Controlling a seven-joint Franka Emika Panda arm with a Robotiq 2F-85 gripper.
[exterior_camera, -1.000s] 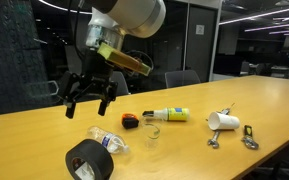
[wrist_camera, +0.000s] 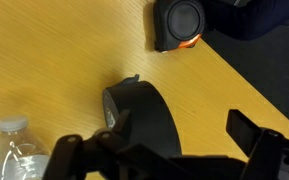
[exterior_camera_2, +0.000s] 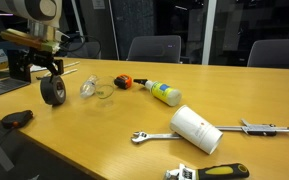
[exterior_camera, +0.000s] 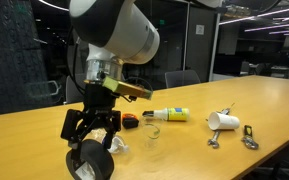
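Observation:
A thick black ring, like a roll of tape (exterior_camera: 89,160), stands on its edge near the table's near side. In the second exterior view the same black roll (exterior_camera_2: 53,90) stands below my gripper (exterior_camera_2: 41,71). My gripper (exterior_camera: 90,138) points down, its fingers spread and low over the roll's top. From the wrist, the roll (wrist_camera: 144,112) shows between the spread fingers, closer to the left one. Its lower part is hidden by the gripper. The fingers are open, and I cannot tell whether a finger touches the roll.
A clear plastic bottle (exterior_camera_2: 89,86) and a drinking glass (exterior_camera: 152,132) are close beside the roll. Farther off lie an orange-black tool (exterior_camera_2: 124,81), a yellow bottle (exterior_camera_2: 165,93), a white cup (exterior_camera_2: 196,130) and a wrench (exterior_camera_2: 154,136). The far tabletop is otherwise clear.
My gripper has come down, from well above the black roll to its top, staying open. The roll and the other objects have not visibly moved.

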